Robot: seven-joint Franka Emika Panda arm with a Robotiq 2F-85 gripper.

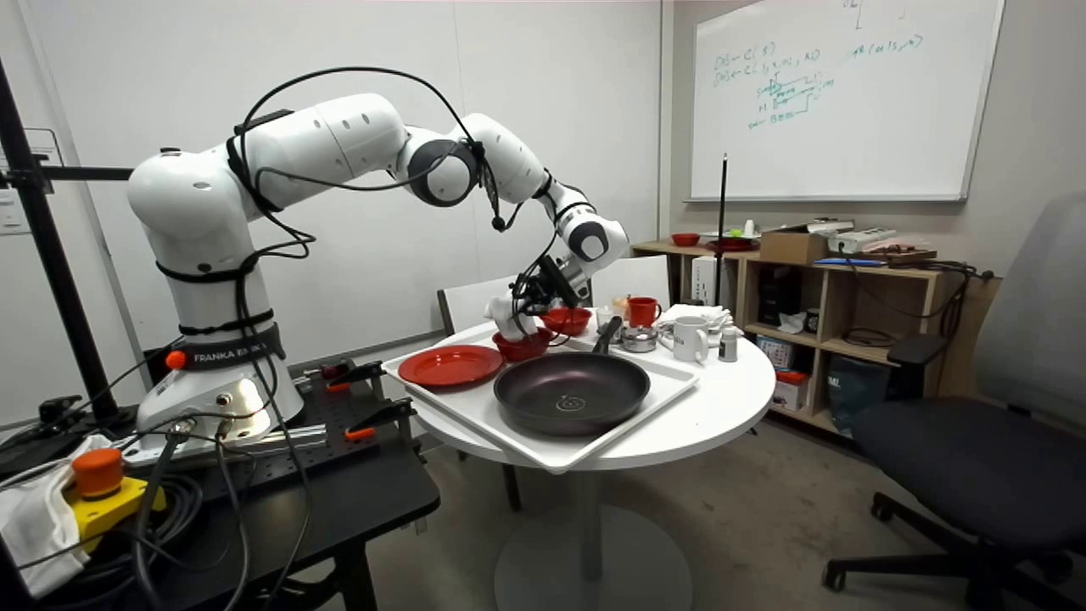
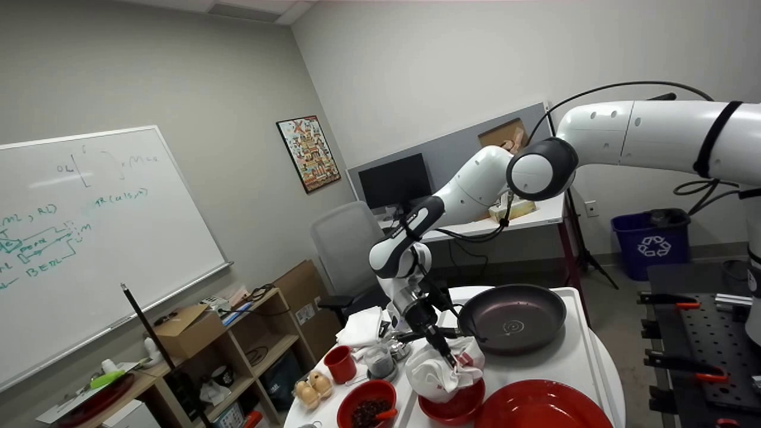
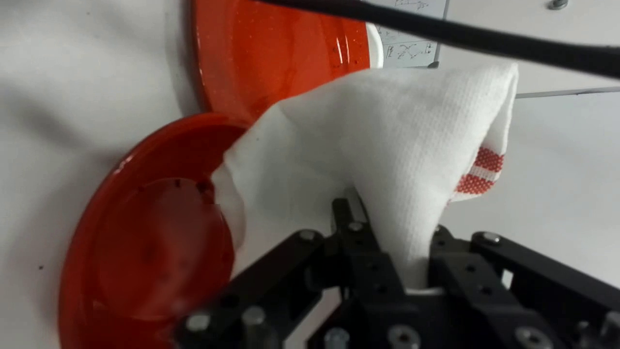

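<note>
A white cloth (image 3: 372, 134) with red stripes is pinched between the fingers of my gripper. In the wrist view its loose part stands up from the fingertips and a fold hangs over a red bowl (image 3: 157, 244). Exterior view 2 has the bunched cloth (image 2: 431, 374) over the red bowl (image 2: 456, 409), covering part of it, with my gripper (image 2: 450, 356) coming down from above. From the other side, the cloth (image 1: 509, 316) is seen just above the bowl (image 1: 522, 346). Whether it touches the bowl's inside is hard to tell.
A dark frying pan (image 1: 572, 392) and a red plate (image 1: 450, 366) share the white tray (image 1: 489, 423) with the bowl. Close behind stand a second red bowl (image 2: 365, 399) with dark contents, a red mug (image 2: 340, 365), eggs (image 2: 314, 389) and a white mug (image 1: 690, 339).
</note>
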